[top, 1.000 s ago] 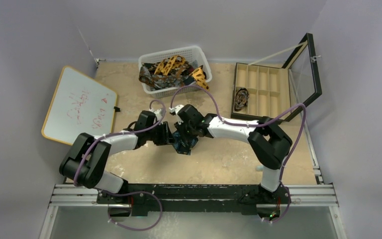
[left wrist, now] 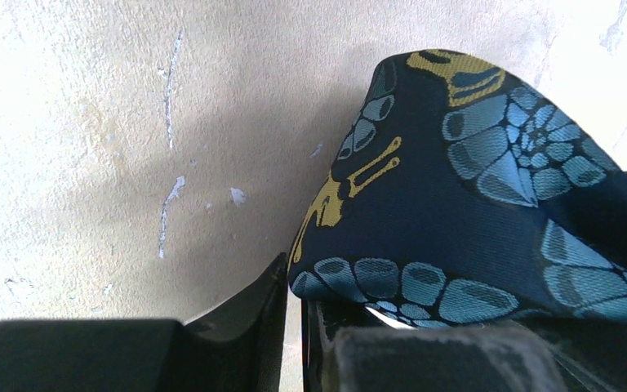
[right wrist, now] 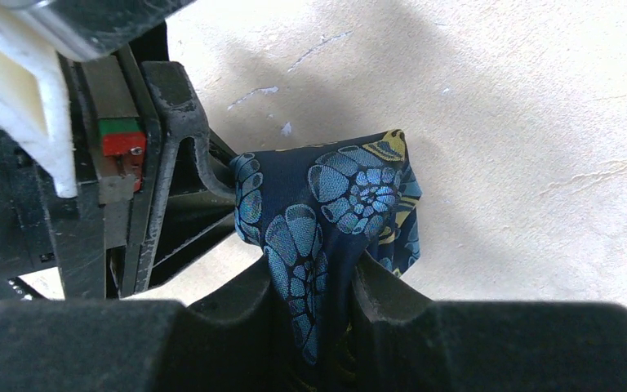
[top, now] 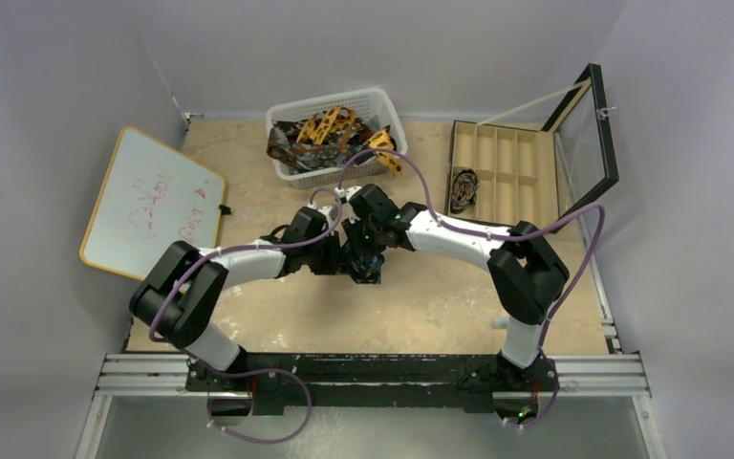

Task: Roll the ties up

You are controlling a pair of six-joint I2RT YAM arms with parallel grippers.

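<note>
A dark blue tie with light-blue flower shapes and yellow marks hangs bunched between the two arms, its lower part [top: 367, 271] showing at the middle of the table. In the left wrist view the tie [left wrist: 457, 220] folds across the right side, and my left gripper is shut on its lower left edge. My right gripper is shut on the folded tie [right wrist: 318, 204], which spreads beyond the fingers. The left gripper's fingers [right wrist: 212, 171] touch the tie's left edge in that view. From above, the arms hide both grips.
Behind the arms stands a white basket [top: 387, 107] of patterned ties. A compartment box [top: 526, 182] at the back right has its lid open, with one rolled tie [top: 464, 189] in a left compartment. A whiteboard [top: 148, 196] lies left. The front table is clear.
The left arm has moved right and slightly back. My right gripper has shifted slightly right and back too, carrying the tie; its hanging part has moved the same way.
</note>
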